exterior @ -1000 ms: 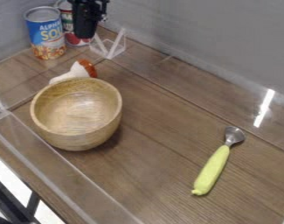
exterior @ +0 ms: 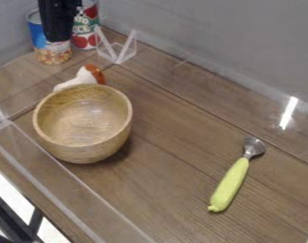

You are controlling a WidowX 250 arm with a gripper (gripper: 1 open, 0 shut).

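My black gripper (exterior: pixel 58 21) is at the top left, in front of and over the upper part of a blue-labelled can (exterior: pixel 51 52); whether its fingers are open or shut is hard to make out. A red-and-white can (exterior: pixel 84 33) stands just right of it. Below them a small white and orange-red object (exterior: pixel 82 79) lies behind a wooden bowl (exterior: pixel 82 123). At the right lies a scoop with a light green handle (exterior: pixel 229 181) and a metal head.
The wooden table (exterior: pixel 169 171) is clear between bowl and scoop. Pale walls close off the back and left. A clear plastic-looking item (exterior: pixel 116 47) is beside the cans.
My gripper has moved left and a little down from above the red-and-white can, now covering more of the blue can. The objects on the table look unmoved.
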